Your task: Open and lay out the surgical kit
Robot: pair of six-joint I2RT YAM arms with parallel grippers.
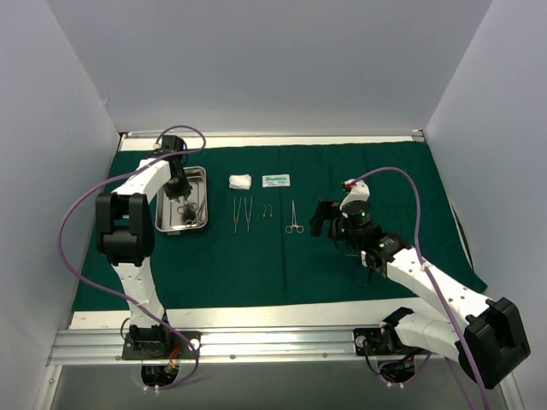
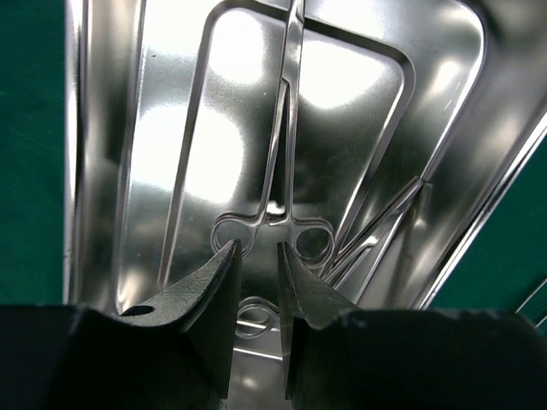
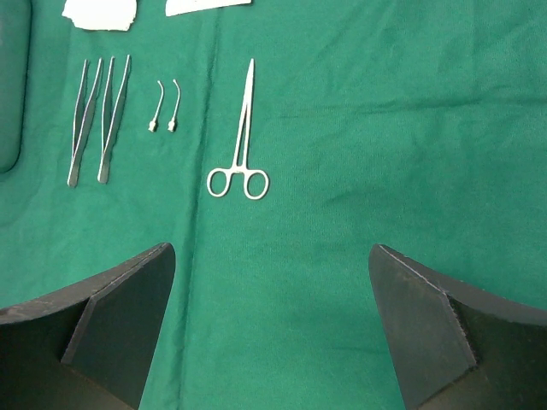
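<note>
My left gripper is open with a narrow gap, over the steel tray [image 1: 169, 220]. Beneath it lie a long ringed instrument [image 2: 291, 64] and more scissor-like instruments [image 2: 380, 224]. On the green cloth lie two tweezers [image 3: 113, 128], two small bent tips [image 3: 175, 107], ringed forceps [image 3: 244, 145], a folded white gauze [image 1: 240, 182] and a flat packet [image 1: 276, 180]. My right gripper stands open and empty over bare cloth, right of the forceps.
The green cloth [image 1: 256, 273] is clear in front of the laid-out items and around the right arm. Grey walls bound the sides and back.
</note>
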